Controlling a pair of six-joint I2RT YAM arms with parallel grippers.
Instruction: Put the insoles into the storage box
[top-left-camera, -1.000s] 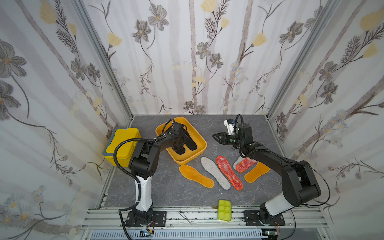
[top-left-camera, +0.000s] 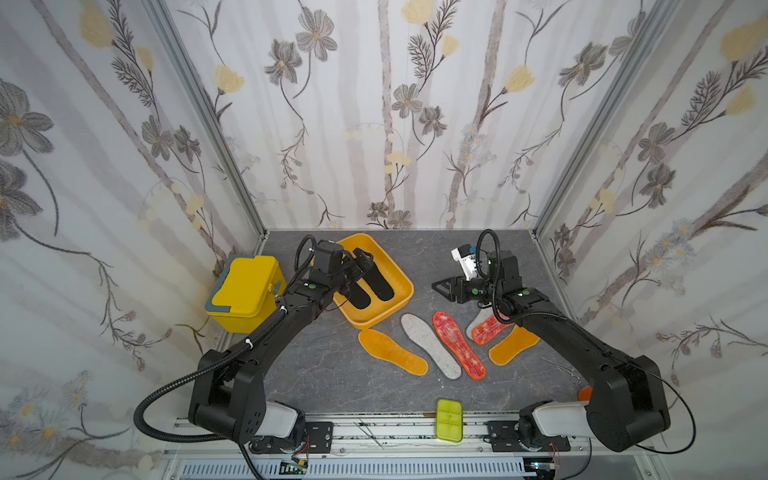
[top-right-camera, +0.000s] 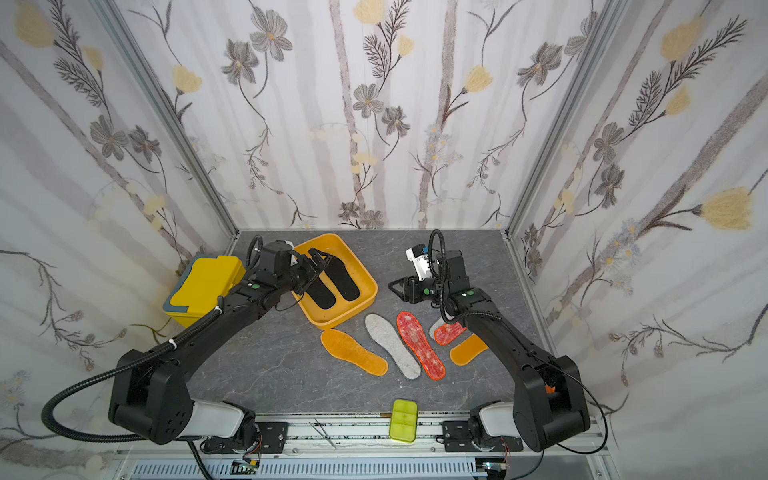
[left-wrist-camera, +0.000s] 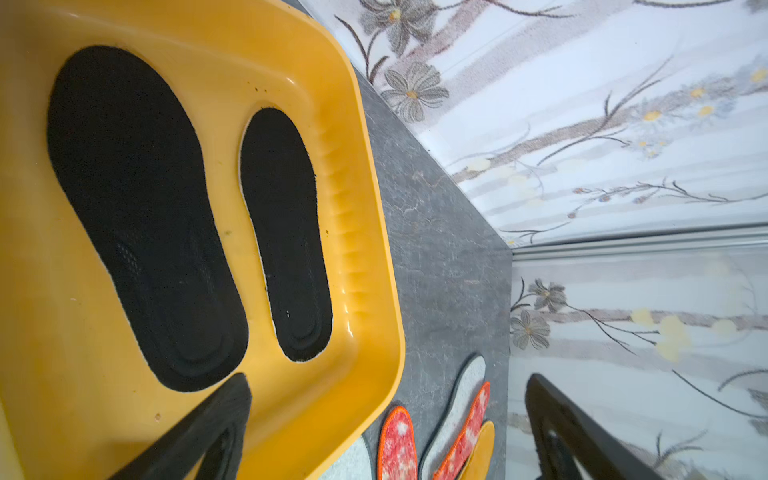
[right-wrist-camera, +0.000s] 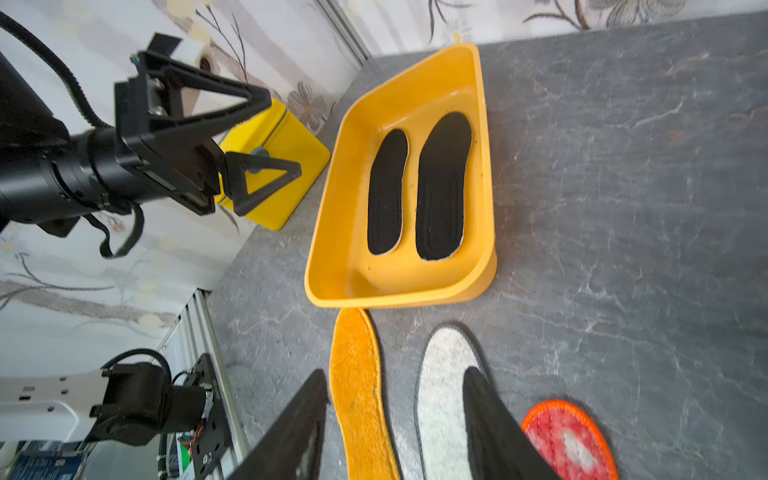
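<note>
Two black insoles (right-wrist-camera: 445, 184) lie side by side, flat, inside the yellow-orange storage box (right-wrist-camera: 392, 300). Over the box's left part hovers my left gripper (top-left-camera: 360, 268), open and empty; its blurred fingers (left-wrist-camera: 208, 424) frame the lower part of the left wrist view. To the right of the box my right gripper (top-left-camera: 444, 289) hangs above bare table, open with nothing between its fingers. On the table in front lie an orange insole (top-left-camera: 393, 352), a grey insole (top-left-camera: 430, 345) and a red insole (top-left-camera: 458, 345). Farther right, partly under the right arm, are another red insole (top-left-camera: 488, 329) and orange insole (top-left-camera: 513, 345).
A yellow lidded container (top-left-camera: 246, 292) stands left of the box, beside the left arm. A small green divided tray (top-left-camera: 449, 421) sits at the front edge. Grey table (right-wrist-camera: 624, 200) is clear right of the box and toward the back wall.
My left arm has swung to the front and left, its gripper rising from over the black insoles. The right arm has shifted slightly right, its gripper a little lower in view. The insoles stay put.
</note>
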